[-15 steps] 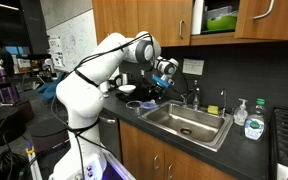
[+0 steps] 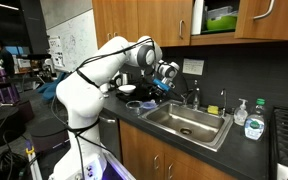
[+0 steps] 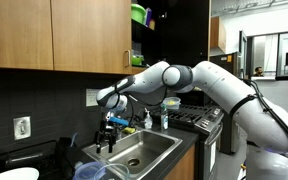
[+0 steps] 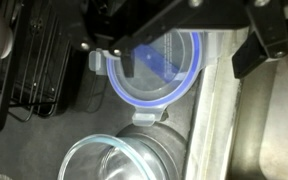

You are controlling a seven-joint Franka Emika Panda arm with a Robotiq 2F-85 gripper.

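In the wrist view my gripper is open, its dark fingers [image 4: 252, 55] spread wide at the top of the picture. Below it lies a clear container lid with a blue seal [image 4: 156, 98] and side clips. Nothing is held between the fingers. Close to the lid, a clear round glass container [image 4: 104, 160] stands on the dark counter. From the side, the gripper [image 3: 102, 142] hangs above the counter near the sink's end, over the clear containers [image 3: 90, 172]. How far the fingers are above the lid is hard to judge.
A black dish rack [image 4: 42, 65] borders the lid on one side, the steel sink [image 2: 189, 124] on the other. The faucet [image 2: 195, 98] rises behind the sink. Soap bottles [image 2: 255, 120] stand at its far end. Wall cabinets [image 2: 224, 20] hang overhead.
The gripper and wrist have shifted very slightly above the counter; the containers and sink area look unchanged.
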